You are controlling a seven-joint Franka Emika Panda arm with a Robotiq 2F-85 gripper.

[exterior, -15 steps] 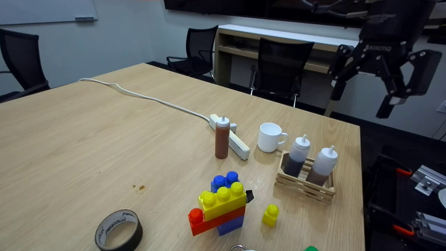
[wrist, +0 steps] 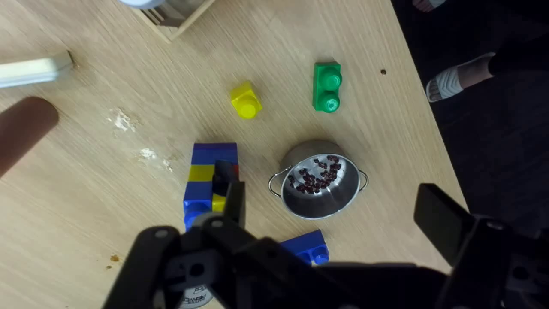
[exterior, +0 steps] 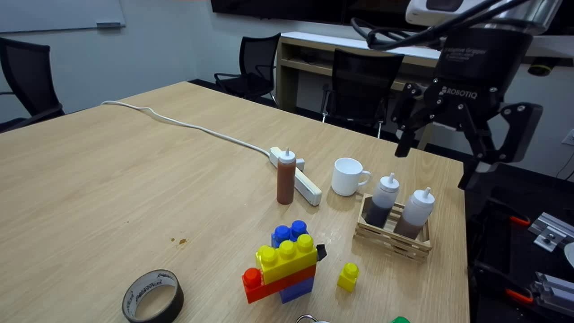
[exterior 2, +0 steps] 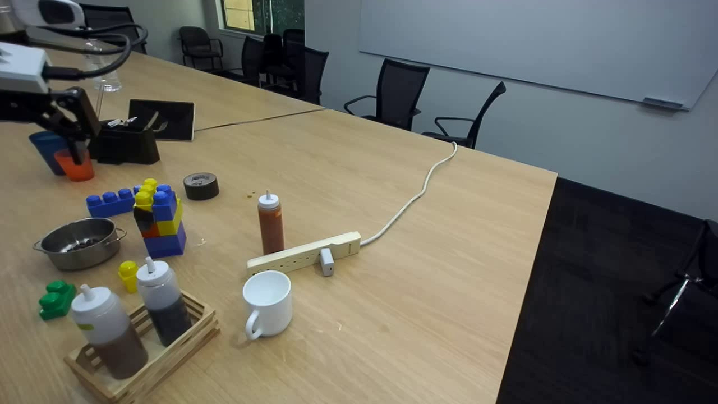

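Note:
My gripper [exterior: 434,162] stands open in the air, with nothing between its fingers. In the wrist view its two fingers [wrist: 440,221] are spread wide, and a steel pot [wrist: 319,203] holding small dark red beans appears far below in the gap. Near the pot stand a stack of blue, yellow and red blocks [wrist: 211,154], a single yellow block [wrist: 245,100], a green block [wrist: 327,86] and a long blue block [wrist: 307,246]. A wooden crate [exterior: 395,245] carries two white-capped bottles [exterior: 382,202], and a red-brown sauce bottle [exterior: 286,180] is upright outside it.
A white mug [exterior 2: 267,303] sits beside a power strip [exterior 2: 306,256] with its trailing cord. Grey tape [exterior 2: 201,186], an orange cup [exterior 2: 75,165], a blue cup [exterior 2: 47,149] and a black box [exterior 2: 128,145] occupy other spots. The table's far half is mostly bare.
In exterior view 1 my gripper has moved lower and to the left, still open. The objects on the table have not moved.

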